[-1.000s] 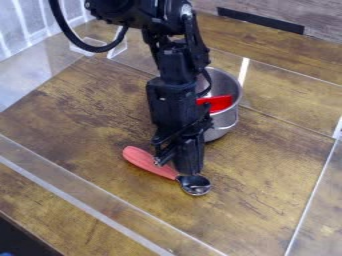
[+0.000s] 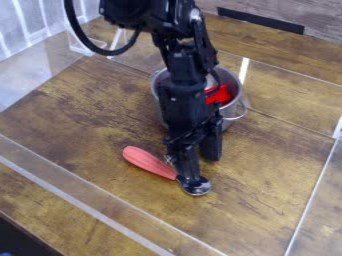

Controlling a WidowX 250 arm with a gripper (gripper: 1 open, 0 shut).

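Observation:
The robot's black gripper [image 2: 194, 160] reaches down from the top of the view to a red-handled spoon [image 2: 147, 160] on the wooden table, hanging over the spoon's metal end at its right. Whether its fingers touch the spoon or have anything between them cannot be told. A metal pot [image 2: 230, 112] stands behind the arm, mostly hidden, with something red [image 2: 219, 94] inside.
Bare wooden table [image 2: 74, 140] lies to the left and in front, and more is clear to the right. A pale, clear-looking edge runs along the upper left.
The gripper has come slightly forward or down over the spoon from where it was one second ago. The spoon looks unmoved.

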